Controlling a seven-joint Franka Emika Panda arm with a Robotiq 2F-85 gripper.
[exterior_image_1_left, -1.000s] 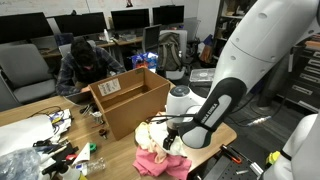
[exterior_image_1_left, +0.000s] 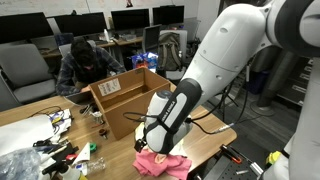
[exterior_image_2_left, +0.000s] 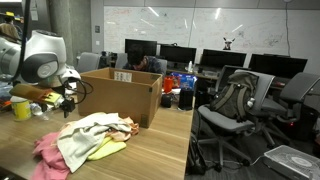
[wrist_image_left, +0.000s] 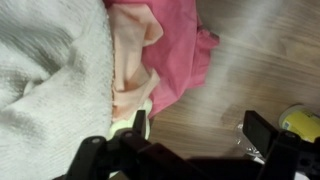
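Note:
A heap of cloths lies on the wooden table. In the wrist view a white cloth (wrist_image_left: 50, 95) fills the left side, with a peach cloth (wrist_image_left: 128, 55) and a pink cloth (wrist_image_left: 182, 45) beside it. Exterior view 2 also shows a yellow cloth (exterior_image_2_left: 112, 148) at the heap's near edge. My gripper is open, its fingers wide apart over bare wood and the heap's edge. Nothing is held between them. From the side, the gripper (exterior_image_2_left: 66, 98) hangs above the table, left of the white cloth.
An open cardboard box (exterior_image_2_left: 130, 97) stands behind the cloths. Small objects and clear plastic (exterior_image_1_left: 22, 162) clutter the table's left side in exterior view 1. A yellow-topped item (wrist_image_left: 300, 122) sits near my right finger. A person (exterior_image_1_left: 88, 68) is behind the table.
In exterior view 1 my arm has shifted left over the last second, and its lower part now hides most of the white cloth. The cloths stay on the table.

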